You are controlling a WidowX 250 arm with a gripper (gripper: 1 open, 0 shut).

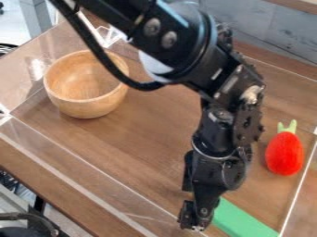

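My black gripper (198, 208) points down at the lower middle of the camera view, over the left end of a green block (247, 223) that lies on the wooden counter and is partly hidden by it. The gripper is open, its tips low beside the block. A red toy vegetable with a green top (284, 152) lies to the right of the arm. A wooden bowl (77, 85) sits at the upper left.
A clear tape or edge line runs along the near side of the counter (124, 148). A white object behind the arm is mostly hidden. The middle of the counter is bare.
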